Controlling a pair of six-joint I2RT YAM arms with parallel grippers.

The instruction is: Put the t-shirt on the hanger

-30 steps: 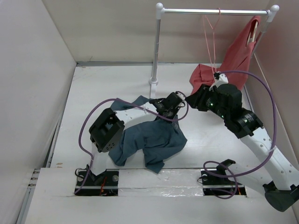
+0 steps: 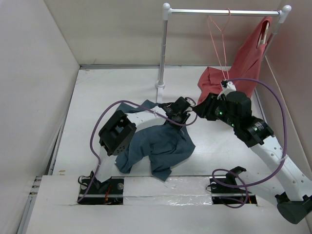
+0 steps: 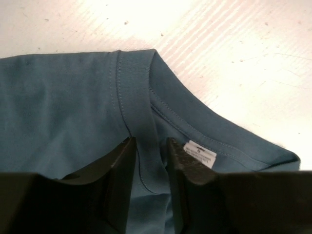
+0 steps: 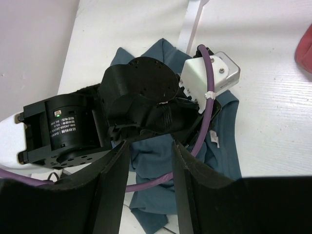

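A dark teal t-shirt [image 2: 161, 156] lies crumpled on the white floor, partly under my left arm. In the left wrist view its collar band [image 3: 134, 92] and a white label [image 3: 200, 154] show close up, with my left gripper low over the collar, fingers part open either side of a fold. Whether they touch the cloth I cannot tell. My right gripper [image 2: 207, 107] is raised to the right of the shirt, open and empty; in the right wrist view the left arm covers much of the shirt. A pink hanger hangs from the rail.
A white rail [image 2: 195, 11] on posts stands at the back. A red garment [image 2: 248, 58] hangs at its right end and drapes onto the floor. Bare floor [image 2: 92, 92] lies left of the shirt. Walls bound both sides.
The left arm has shifted slightly, with its gripper moving down and a little to the right. The right arm has moved very slightly. The shirt looks unchanged in the top view.
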